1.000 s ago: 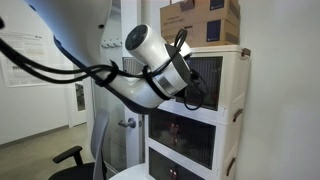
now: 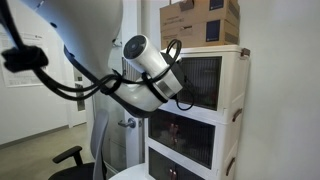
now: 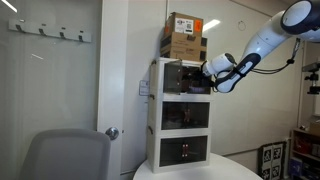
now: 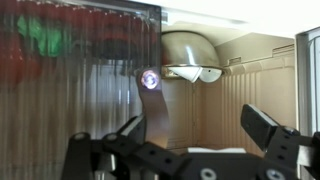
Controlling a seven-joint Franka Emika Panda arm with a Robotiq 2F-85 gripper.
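My gripper is open in the wrist view, its dark fingers wide apart with nothing between them. On the left there, a ribbed see-through door [image 4: 85, 75] carries a brown strap handle [image 4: 153, 108] fixed by a shiny rivet. Right of this door the top compartment stands open, showing tan ribbed walls [image 4: 250, 85]. A metallic rounded bowl [image 4: 190, 48] with something white under its edge sits inside. In both exterior views the arm's end is at the top compartment of the white cabinet [image 3: 152, 120]; the fingers are hard to make out.
Cardboard boxes [image 3: 184, 35] are stacked on the cabinet. Its two lower compartments [image 2: 182, 138] have dark doors, which look closed. A white round table [image 3: 205, 172] is at its foot, and a grey chair [image 3: 68, 155] stands to the left in exterior view 2.
In exterior view 1 the arm's end has shifted slightly left, and its upper joint and hanging cables sit a little lower. The cabinet and boxes have stayed put.
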